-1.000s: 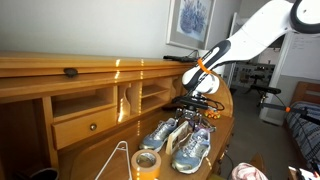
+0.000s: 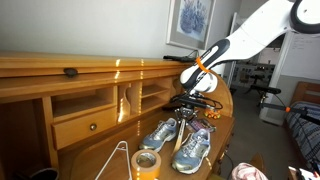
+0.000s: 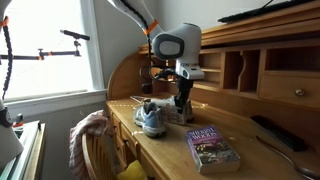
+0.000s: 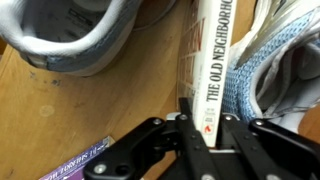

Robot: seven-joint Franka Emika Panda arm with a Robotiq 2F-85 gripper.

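Observation:
A book (image 4: 212, 60) with a white spine reading "THE OLD NEIGHBORHOOD" runs up from my gripper in the wrist view. The fingers are closed on its end, one finger on either side of the spine. Exterior view 1 has the gripper (image 2: 186, 106) at the top of the book (image 2: 181, 134), which stands on edge between two grey-blue sneakers, the rear shoe (image 2: 159, 133) and the front shoe (image 2: 191, 151). Across the desk, exterior view 2 has the gripper (image 3: 184, 101) beside the shoes (image 3: 153, 121); the book is hard to make out there.
A thick book (image 3: 212, 149) lies flat on the desk, with a black remote (image 3: 278, 130) behind it. An orange-yellow roll (image 2: 147, 163) stands close to the shoes. Wooden cubbies and drawers (image 2: 86, 126) line the back.
The book has swung from a slant to a more upright stance between the shoes, and it shows as a narrow, pale strip. My gripper has shifted slightly with it. The shoes look unmoved.

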